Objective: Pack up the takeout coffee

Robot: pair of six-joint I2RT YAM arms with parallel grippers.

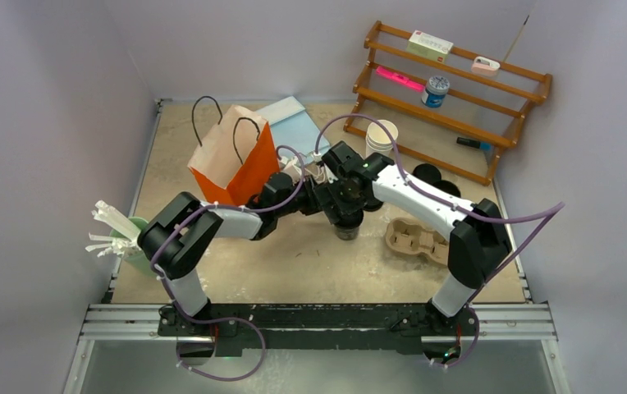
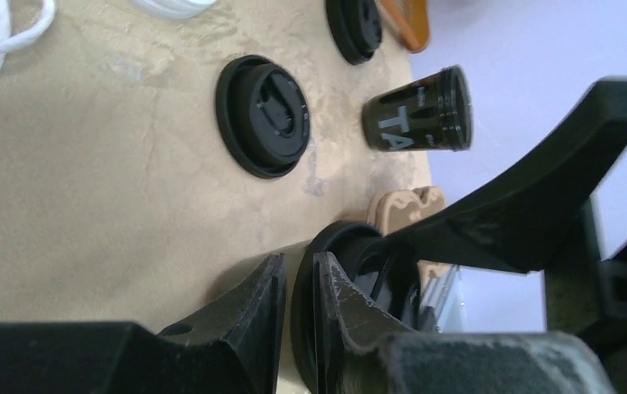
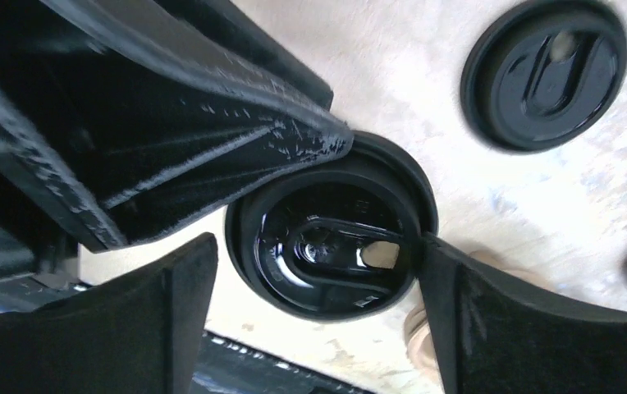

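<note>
A cup point(image 1: 346, 232) with a black lid point(image 3: 318, 271) stands at mid-table, both grippers crowding over it. The left wrist view shows the lid's rim close up beside my left gripper, which is shut; what lies between its fingers is unclear. My right gripper point(image 1: 335, 197) rests a finger on the lid's rim; its opening is hard to judge. An orange paper bag point(image 1: 244, 180) stands behind my left arm. A tan cup carrier point(image 1: 409, 240) lies at the right.
Spare black lids point(image 2: 265, 115), a dark cup point(image 2: 400, 115) and white cups point(image 1: 379, 139) sit behind the right arm, before a wooden rack point(image 1: 425, 111). A green holder with straws point(image 1: 142, 254) stands far left. The front middle is clear.
</note>
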